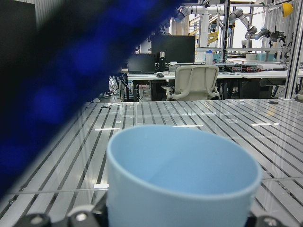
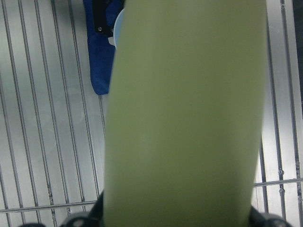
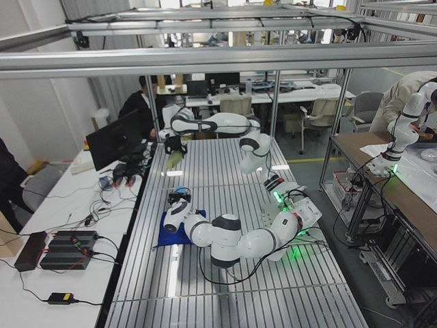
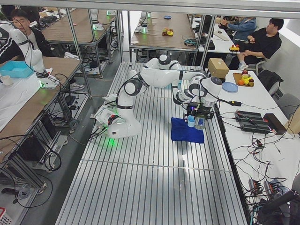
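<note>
A light blue cup [image 1: 184, 189] fills the bottom of the left wrist view, held in my left gripper [image 3: 179, 198], which is shut on it above a dark blue cloth [image 4: 187, 136]. In the camera right view the cup [image 4: 191, 123] shows over that cloth. A pale yellow-green bottle-like object [image 2: 184, 113] fills the middle of the right wrist view, with my right gripper [image 3: 175, 146] shut on it. It hangs beyond the cup in the camera left view; its ends are out of the wrist view.
The slatted metal table [image 4: 140, 187] is mostly clear. A side desk [image 3: 82, 287] with a monitor, cables and black boxes runs along the left in the camera left view. Metal frame posts stand round the table.
</note>
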